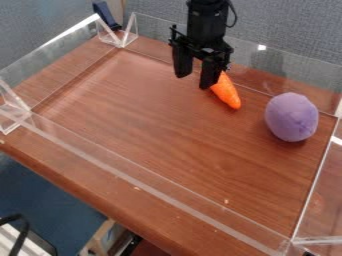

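Observation:
My black gripper (198, 66) hangs over the back middle of the wooden surface, fingers pointing down, just left of and partly over an orange carrot-shaped object (226, 92) that lies on the surface. Its upper end is hidden behind the gripper. Whether the fingers are open or shut on anything is hard to make out. A purple rounded object (291, 117) sits to the right, apart from both.
Clear plastic walls border the wooden surface (134, 140). The left and front of the surface are free. A dark blue object (107, 16) is at the back left corner, outside the open area.

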